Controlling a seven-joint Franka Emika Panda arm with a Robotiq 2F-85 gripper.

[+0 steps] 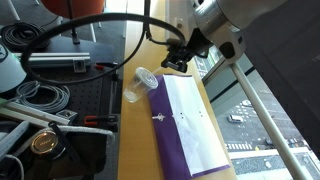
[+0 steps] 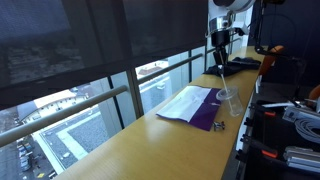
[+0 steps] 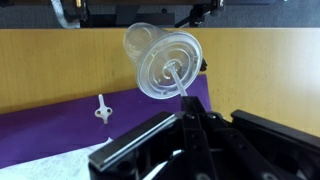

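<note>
A clear plastic cup [image 3: 142, 42] with a domed lid [image 3: 168, 66] is tilted below my gripper in the wrist view. From the lid a thin pale straw [image 3: 178, 82] runs up to the fingertips, where my gripper is shut on it. In exterior view 1 the cup [image 1: 136, 90] appears beside a purple-edged sheet, left of the gripper [image 1: 180, 66]. In exterior view 2 the gripper [image 2: 220, 66] is above the cup [image 2: 234, 102]. Whether the cup touches the table is unclear.
A purple mat [image 2: 204, 116] with a white sheet [image 2: 184, 103] covers part of the wooden table [image 2: 130, 150]. A small white key-shaped piece [image 3: 103, 109] rests on the purple. Dark cloth [image 2: 240, 65] lies behind. Bare table extends at the front left.
</note>
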